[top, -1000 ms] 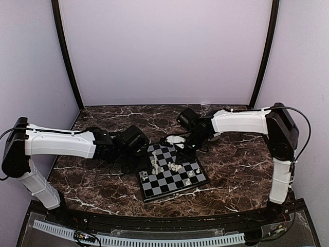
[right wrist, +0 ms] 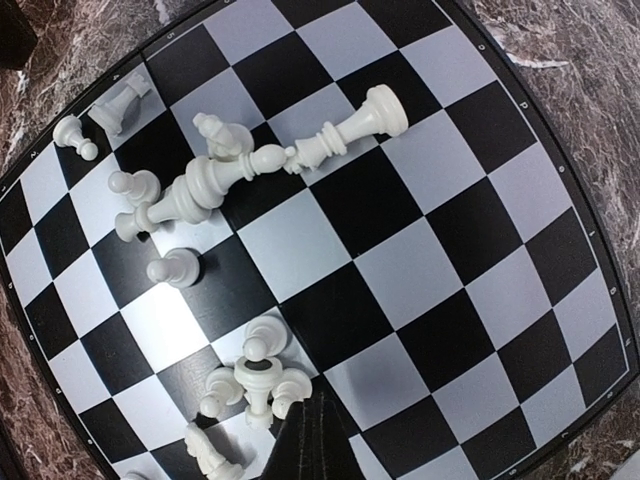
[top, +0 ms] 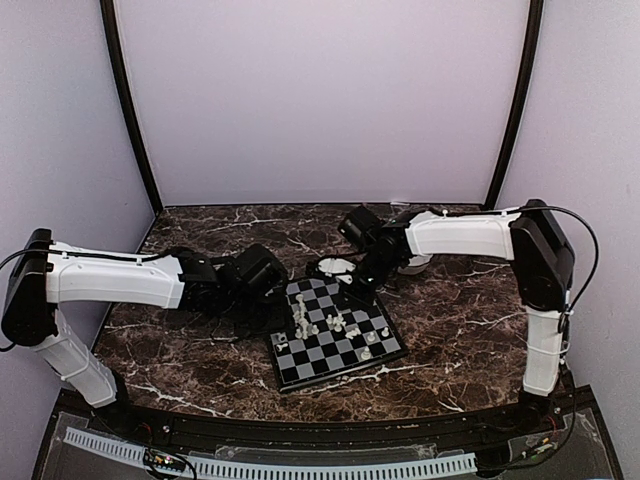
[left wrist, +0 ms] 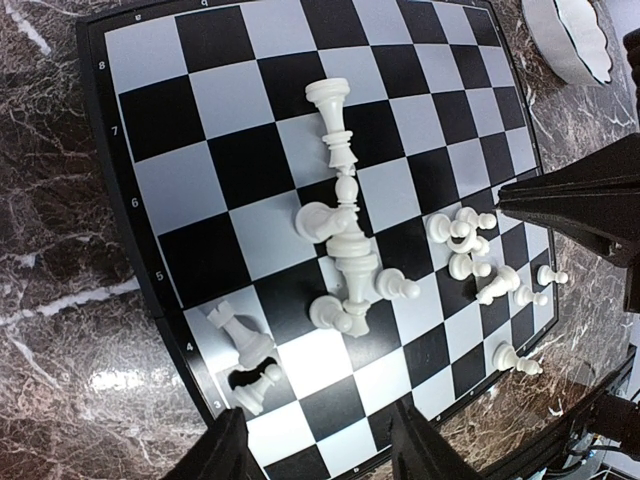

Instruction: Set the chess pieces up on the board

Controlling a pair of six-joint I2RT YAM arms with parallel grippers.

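Observation:
White chess pieces, several lying and others upright, are scattered on the checkered board (top: 318,365): a long line of them (left wrist: 355,255) in the middle, a cluster (right wrist: 258,375) near my right gripper, a fallen rook (left wrist: 240,335) at the left edge. My left gripper hangs over the board's near-left part, open and empty. My right gripper is shut beside the cluster, with nothing showing between its fingers; in the left wrist view it reaches in from the right.
A white bowl (left wrist: 565,35) stands beyond the board's back right corner. Bare marble table (top: 460,350) surrounds the board; the board's far half is mostly clear.
My right arm has shifted slightly, and the cluster under it looks a little rearranged in the top view. The left arm looks still.

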